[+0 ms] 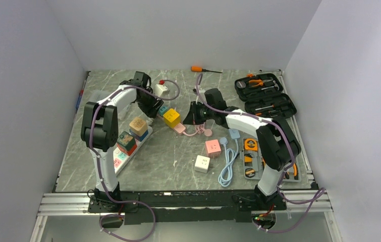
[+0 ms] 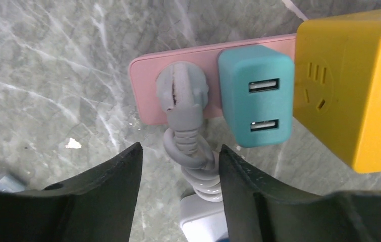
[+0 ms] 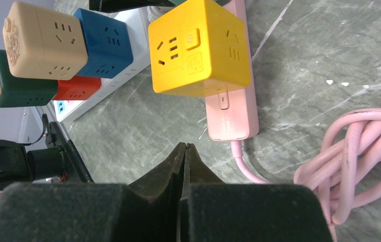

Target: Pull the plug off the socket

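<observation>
A grey-white plug (image 2: 183,91) with a coiled cord (image 2: 193,161) sits in the left end of the pink power strip (image 2: 148,108). A teal USB adapter (image 2: 266,101) and a yellow cube (image 3: 198,55) are seated beside it on the strip. My left gripper is open, its fingers to either side of the plug's coiled cord in the image; I cannot tell whether they touch it. My right gripper is shut with nothing between its fingers. The strip's pink cord end (image 3: 236,148) lies outside them, to the right.
Near the left gripper stands a white strip (image 1: 122,160) carrying several cube adapters. A pink cord bundle (image 3: 355,156) lies right of the right gripper. Pink (image 1: 212,147) and white (image 1: 202,164) cubes rest toward the front. Open table lies at front centre.
</observation>
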